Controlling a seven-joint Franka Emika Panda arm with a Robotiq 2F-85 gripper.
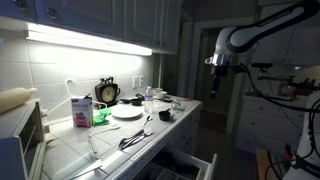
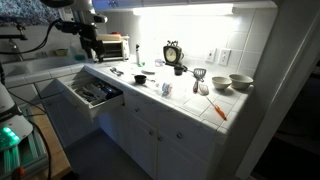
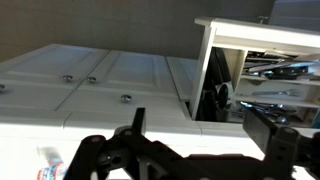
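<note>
My gripper is open, its two dark fingers wide apart and nothing between them. In exterior view 2, the gripper hangs in the air above the pulled-out drawer. The wrist view looks down on the counter's front edge, with closed white cabinet doors at the left. At the right, the open drawer holds several dark and metallic utensils. From exterior view 1, the drawer's front stands out from the cabinets, and little of its inside shows.
On the counter are a white plate, a box, a clear bottle, a clock and loose utensils. Two pale bowls stand near the wall. The drawer juts into the floor space; air around the gripper looks clear.
</note>
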